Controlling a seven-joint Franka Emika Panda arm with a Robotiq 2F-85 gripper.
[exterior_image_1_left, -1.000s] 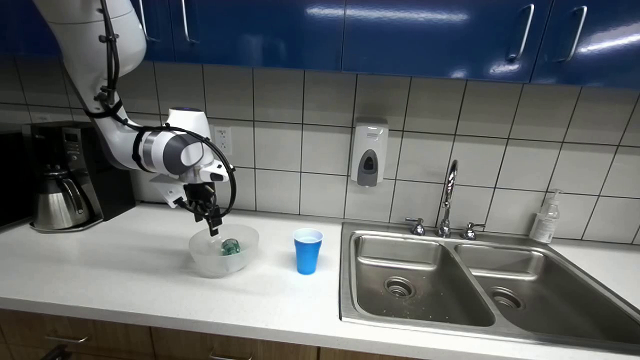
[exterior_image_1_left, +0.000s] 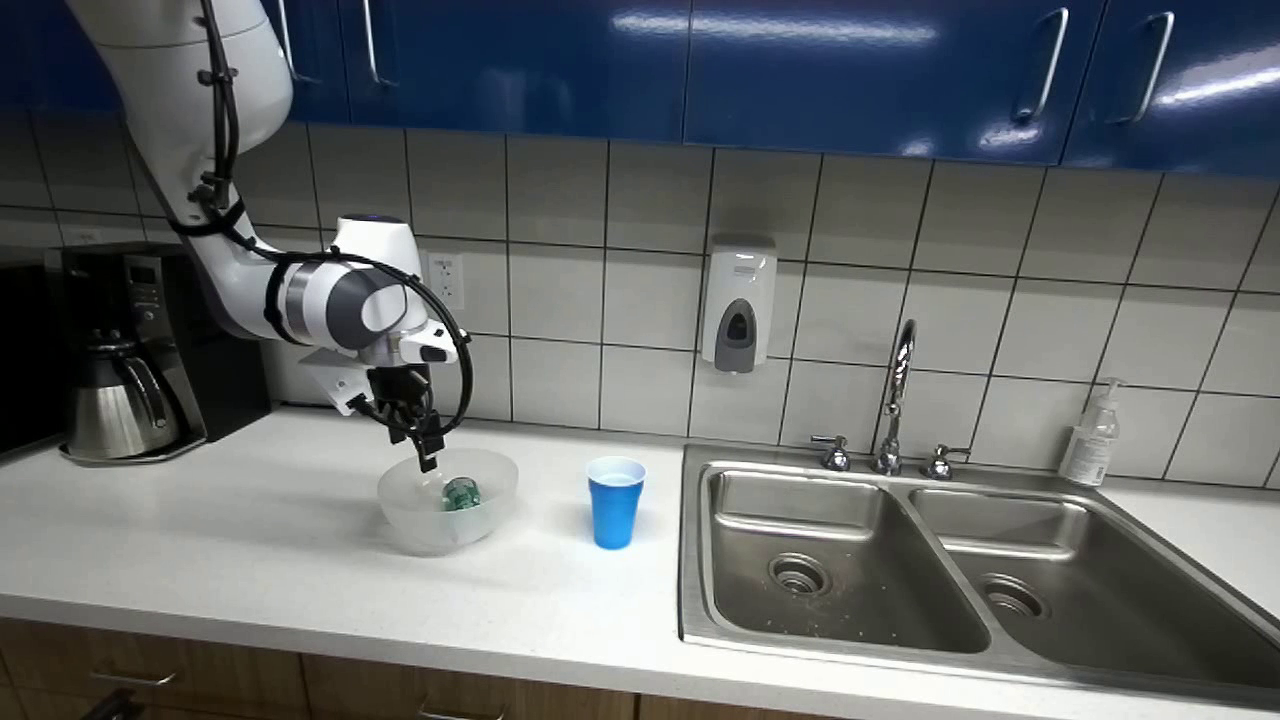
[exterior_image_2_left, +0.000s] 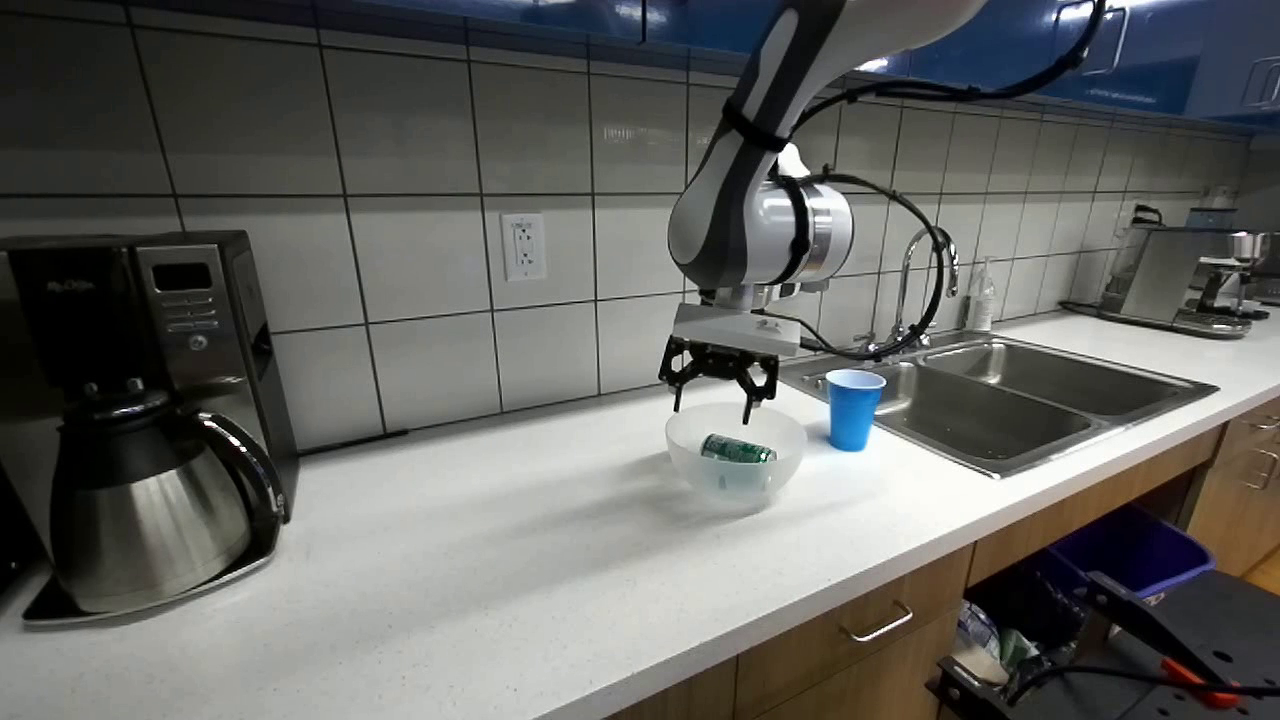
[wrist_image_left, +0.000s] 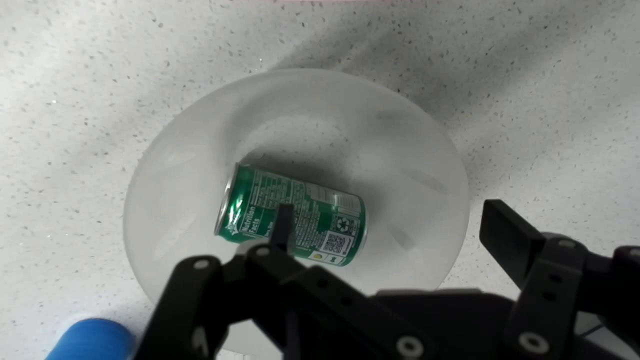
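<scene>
A green can (wrist_image_left: 300, 216) lies on its side inside a translucent white bowl (wrist_image_left: 414, 180) on the counter. In exterior view 2 the same can (exterior_image_2_left: 738, 450) shows within the bowl (exterior_image_2_left: 777, 470). My gripper (exterior_image_2_left: 714, 412) points down just above the bowl with its fingers spread open and nothing between them. In the wrist view one finger (wrist_image_left: 282, 231) overlaps the can, while the other finger (wrist_image_left: 507, 240) appears beyond the bowl's rim. From exterior view 1, the gripper (exterior_image_1_left: 422, 454) is seen side-on over the bowl (exterior_image_1_left: 414, 528).
A blue cup (exterior_image_1_left: 614, 504) stands upright between the bowl and the double sink (exterior_image_1_left: 698, 576). At the left end sits a coffee maker (exterior_image_2_left: 216, 324) with a steel carafe (exterior_image_2_left: 156, 516). The counter (exterior_image_2_left: 480, 540) between coffee maker and bowl is clear.
</scene>
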